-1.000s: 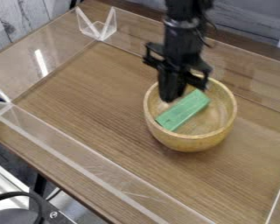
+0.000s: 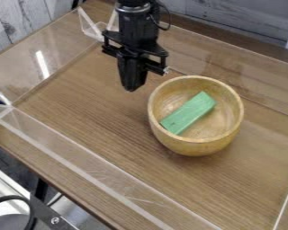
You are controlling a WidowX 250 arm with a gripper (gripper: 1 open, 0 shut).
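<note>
A light wooden bowl [image 2: 209, 131] sits right of centre on the wooden table, with a green block [image 2: 189, 112] lying inside it. My black gripper [image 2: 130, 81] hangs above the table, up and to the left of the bowl and apart from it. Its tip is small and dark; it looks shut, with nothing visible between its fingers.
The table is clear to the left and in front. Clear plastic [image 2: 39, 144] runs along its left side, with a black cable [image 2: 14, 202] at the lower left. A whitish wood-grain surface shows at the top corners.
My gripper has moved left, away from over the bowl. The bowl and block look unmoved.
</note>
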